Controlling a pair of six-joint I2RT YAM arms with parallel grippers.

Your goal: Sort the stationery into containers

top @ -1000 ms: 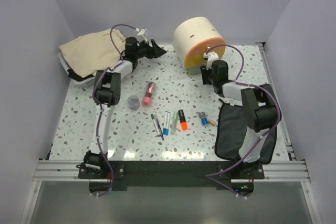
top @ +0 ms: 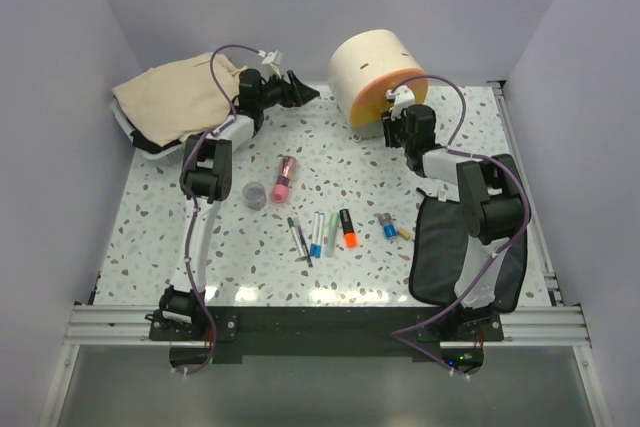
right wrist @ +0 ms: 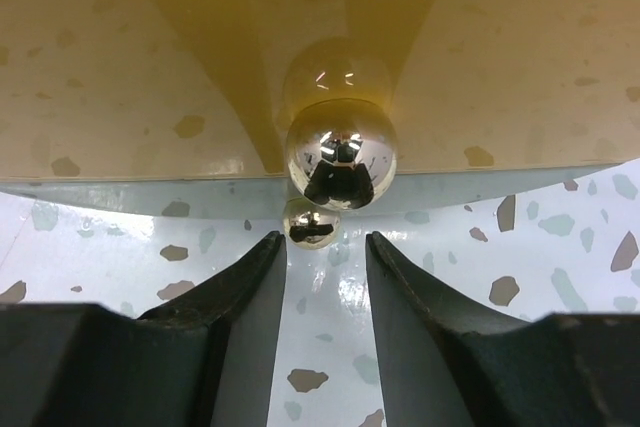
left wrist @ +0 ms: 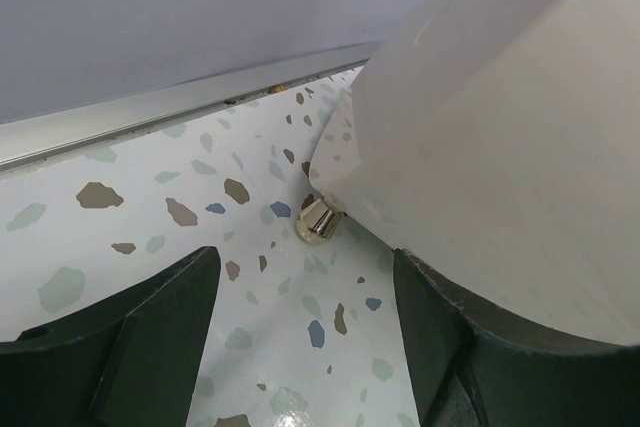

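A large cream drum-shaped container [top: 372,59] with an orange and yellow front stands at the back. In the right wrist view its yellow drawer front [right wrist: 190,97] carries a gold ball knob [right wrist: 342,154]. My right gripper is open just below and in front of that knob, touching nothing that shows. My left gripper is open beside the container's left side, empty between its fingers. On the table lie a pink pencil case [top: 284,179], several pens [top: 317,234], an orange-and-black marker [top: 347,228] and a blue item [top: 387,226].
A clear round cup [top: 255,195] stands left of the pink case. A black mat or pouch [top: 468,252] lies at the right under the right arm. A white bin with beige cloth [top: 172,100] occupies the back left. Mid-table is free.
My right gripper has shifted slightly forward and up toward the drum's front. The left arm has hardly moved, and the objects on the table lie where they were.
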